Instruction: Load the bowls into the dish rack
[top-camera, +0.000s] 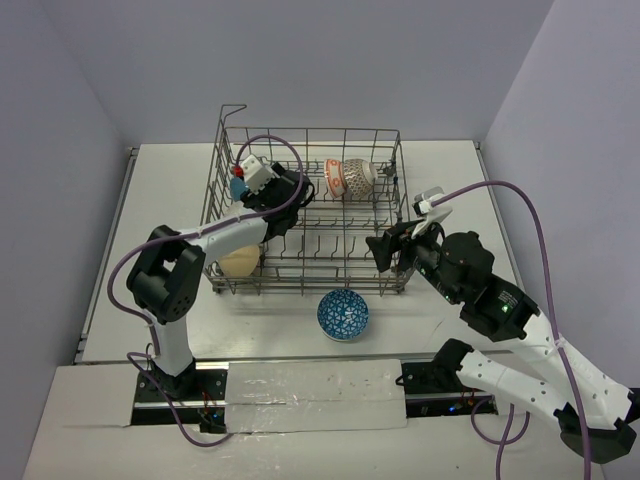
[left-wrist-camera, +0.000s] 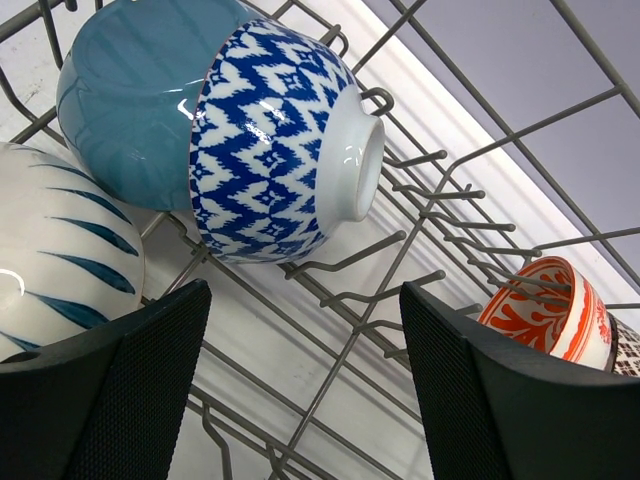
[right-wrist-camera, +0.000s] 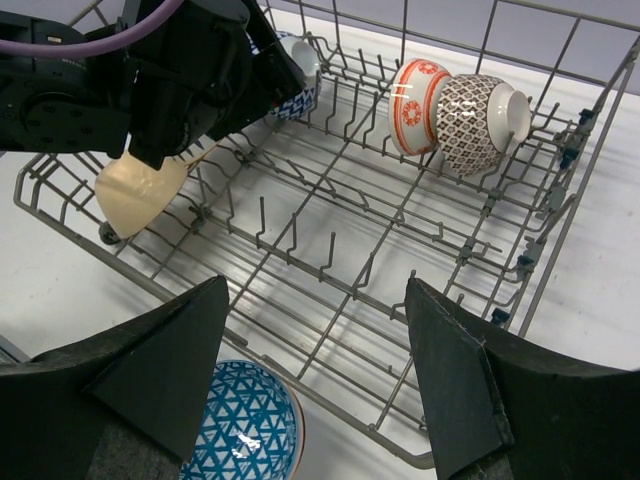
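A blue-and-white zigzag bowl nests against a teal bowl in the rack's back-left. My left gripper hovers just beside them, open and empty, near a white bowl with blue strokes. An orange floral bowl and a brown-patterned bowl sit in the back right. A cream bowl stands at front left. A blue patterned bowl lies outside, in front of the rack. My right gripper is open over the front right, above the blue bowl's side.
The wire dish rack has free room in its middle and front right. White counter surrounds it, with walls at the back and sides.
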